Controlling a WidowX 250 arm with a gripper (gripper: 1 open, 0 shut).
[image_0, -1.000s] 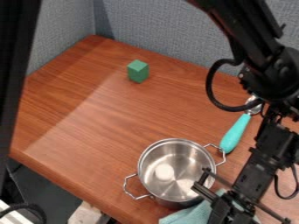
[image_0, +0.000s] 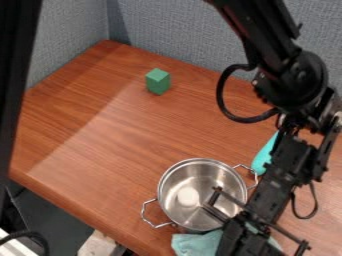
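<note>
A steel pot with two side handles stands at the lower middle of the wooden table, a light blue cloth under or beside its lower right. My gripper reaches in from the right, its fingers over the right part of the pot's interior. Whether it is open or shut, and whether anything is between the fingers, I cannot tell.
A green cube sits toward the back left. A turquoise-handled utensil lies at the right, partly hidden by the arm. Grey padded walls stand behind; the table's left and middle are otherwise clear.
The arm and gripper have shifted slightly left and up over the pot, hiding more of the turquoise handle. The pot and cube look unmoved.
</note>
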